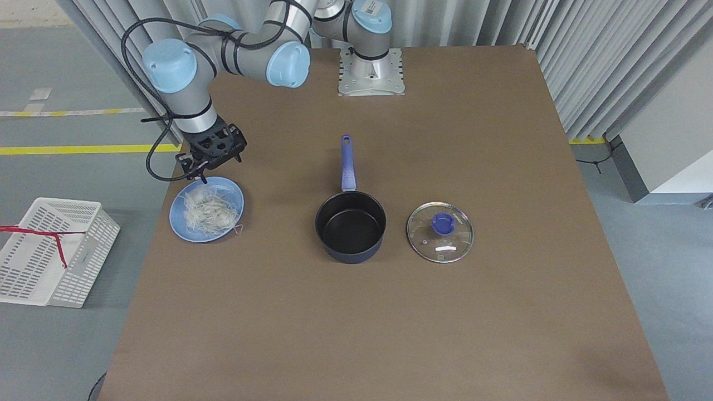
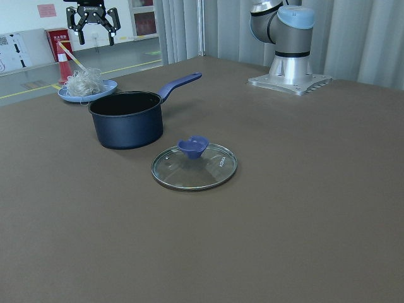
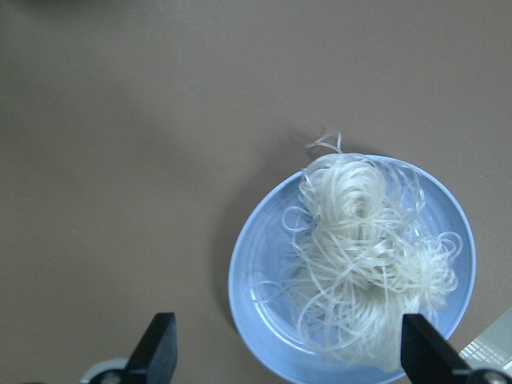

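Note:
My gripper [image 2: 93, 35] hangs open above a blue plate [image 1: 181, 223] holding a pile of white noodles [image 3: 364, 240] at the table's left side. In the wrist view the two fingertips sit apart at the lower edge, over the plate's near part and bare table, with nothing seen between them. A dark saucepan [image 1: 349, 227] with a blue handle [image 1: 347, 164] stands upright in the middle of the table. Its glass lid [image 1: 439, 244] with a blue knob [image 2: 193, 146] lies flat beside it on the right.
A white perforated basket [image 1: 73, 280] stands on the floor off the table's left edge. The robot's base [image 1: 371, 80] is at the back edge. The front and right of the brown table [image 1: 521, 301] are clear.

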